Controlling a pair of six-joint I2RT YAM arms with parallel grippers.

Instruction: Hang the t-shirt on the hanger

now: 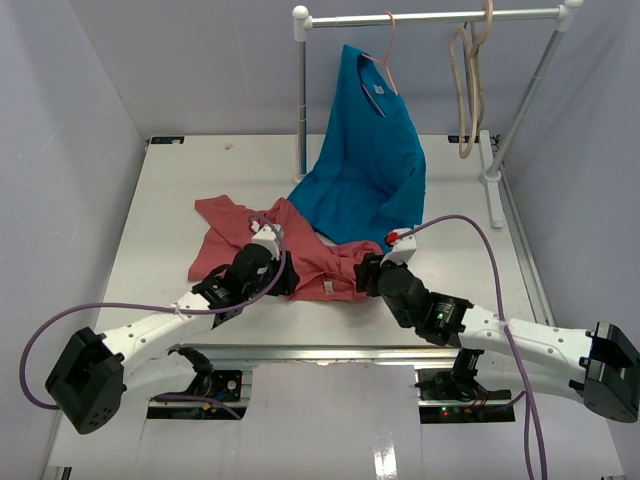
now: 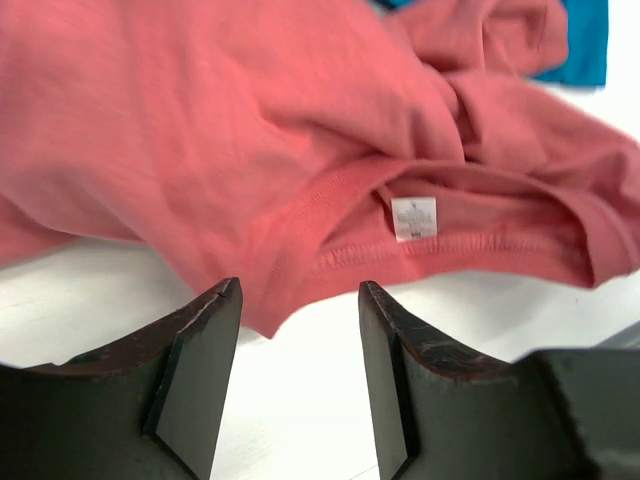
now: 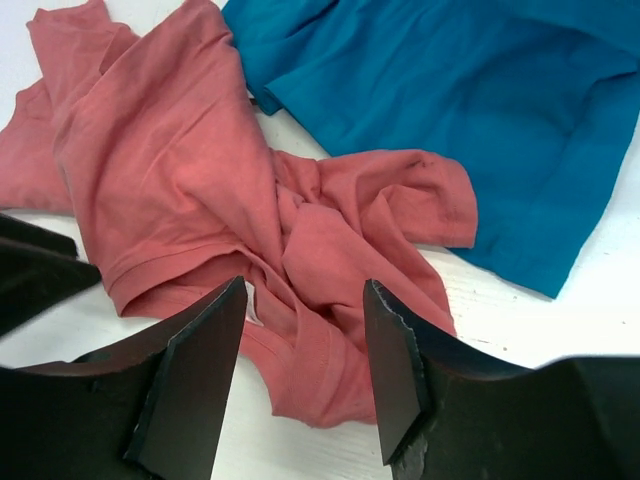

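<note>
A red T-shirt (image 1: 320,262) lies crumpled on the white table, its hem with a label showing in the left wrist view (image 2: 250,150). My left gripper hovers over its lower edge, open with nothing held. My right gripper is open above the shirt's bunched right end. A blue garment (image 1: 365,160) hangs on a pink hanger (image 1: 390,65) from the rack, its lower part spread on the table behind the red shirt.
The white rack (image 1: 430,16) stands at the back, with beige hangers (image 1: 467,140) on its right. Bare table (image 1: 160,190) shows at the left and front. Grey walls enclose both sides.
</note>
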